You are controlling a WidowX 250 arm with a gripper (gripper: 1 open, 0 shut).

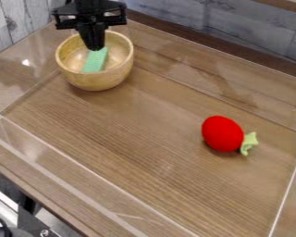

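Observation:
A wooden bowl [108,76] sits at the back left with a pale green object [95,60] lying in it. The black gripper [93,44] is over the back of the bowl, just above the green object; whether its fingers touch it or how far they stand open is hard to make out.
A red round object with a pale green top [222,134] lies on the right of the wooden table [138,167]. The front and middle of the table are clear. A wall edge runs along the back.

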